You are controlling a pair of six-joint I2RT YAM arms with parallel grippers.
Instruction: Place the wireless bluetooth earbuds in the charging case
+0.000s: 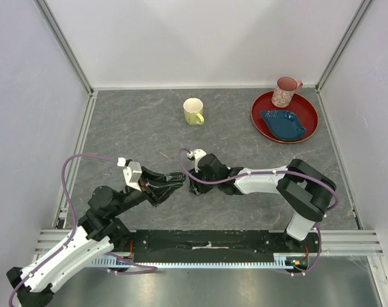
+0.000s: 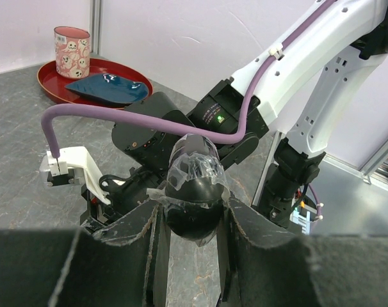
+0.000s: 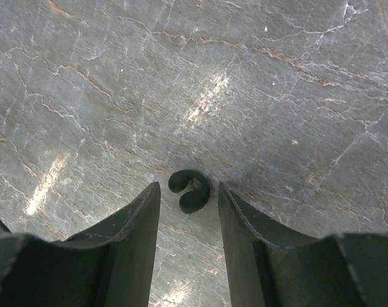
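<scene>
In the left wrist view a glossy black charging case (image 2: 195, 214), wrapped in crumpled clear film, is held upright between the fingers of my left gripper, which is raised at the front left in the top view. In the right wrist view a small black curved earbud (image 3: 194, 198) lies on the grey marble surface. My right gripper is open directly over it, one finger on either side, with nothing seen held. From above, the earbud is hidden by the right arm.
A red plate (image 1: 264, 133) with a blue dish (image 1: 283, 125) and a patterned mug (image 1: 284, 93) stands at the back right. A yellow mug (image 1: 193, 111) stands at the back centre. The back left of the table is clear.
</scene>
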